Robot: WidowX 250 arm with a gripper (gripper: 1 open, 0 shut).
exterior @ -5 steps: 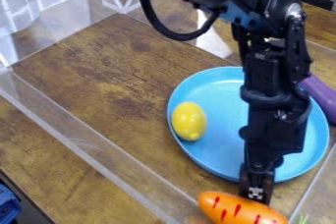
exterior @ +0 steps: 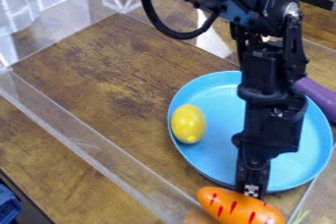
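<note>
My black gripper (exterior: 254, 183) hangs low at the right, its tip just above an orange toy carrot (exterior: 237, 207) at the bottom edge. The blue plate (exterior: 198, 153) lies behind it, with a yellow egg-shaped toy (exterior: 188, 124) on its left part. Whether the fingers are open or shut, or touch the carrot, is unclear.
A purple object (exterior: 317, 97) lies right of the plate. A dark blue item (exterior: 7, 208) sits at the lower left corner. Clear plastic walls border the wooden floor (exterior: 98, 81), whose left and middle are bare.
The arm and gripper have shifted only slightly; the carrot, plate and yellow toy stay nearly where they were.
</note>
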